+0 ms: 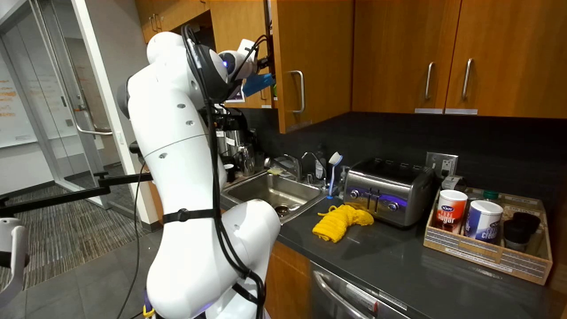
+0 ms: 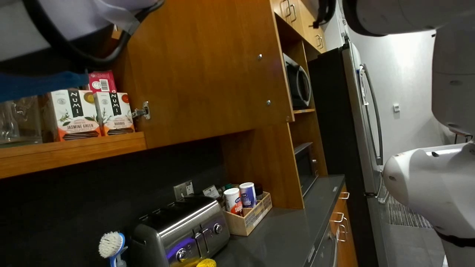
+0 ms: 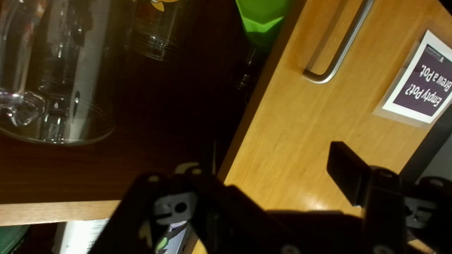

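My gripper stands open in the wrist view, its dark fingers (image 3: 349, 173) wide apart with nothing seen between them. It faces the open wall cabinet and the wooden front (image 3: 305, 139) of the neighbouring closed door. Inside the cabinet, a clear glass vessel (image 3: 59, 114) stands at the left of that view, with another glass (image 3: 154, 40) farther back. A bright green object (image 3: 265, 21) is cut off by the top edge. From exterior view 1, the arm reaches up to the cabinet, and the open door (image 1: 313, 58) hides part of its inside.
Tea boxes (image 2: 75, 115) sit on the cabinet shelf (image 2: 89, 148). Below are a sink (image 1: 276, 191), a yellow cloth (image 1: 343, 220), a toaster (image 1: 390, 191) and a box of canisters (image 1: 489, 255). A metal handle (image 3: 341, 48) sticks out from the closed door.
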